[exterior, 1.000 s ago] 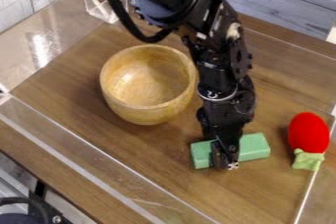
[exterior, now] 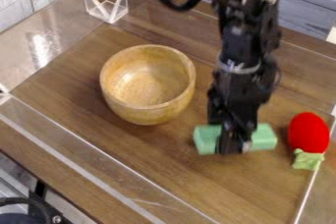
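My gripper [exterior: 233, 136] reaches down from the top right, blurred, its tip over a mint-green block [exterior: 261, 137] lying low in the right-centre of the table. It is shut on that block, whose middle is hidden behind the fingers. A wooden bowl [exterior: 128, 83] stands to the left of the gripper, apart from it.
A red object with a pale green part [exterior: 308, 134] lies at the right, close to the block's right end. A clear plastic item [exterior: 105, 5] is at the upper left. The wooden table [exterior: 112, 159] is bare at lower left and front.
The arm has shifted right and up in the picture, tilting differently, and the green block is slightly higher than about a second ago.
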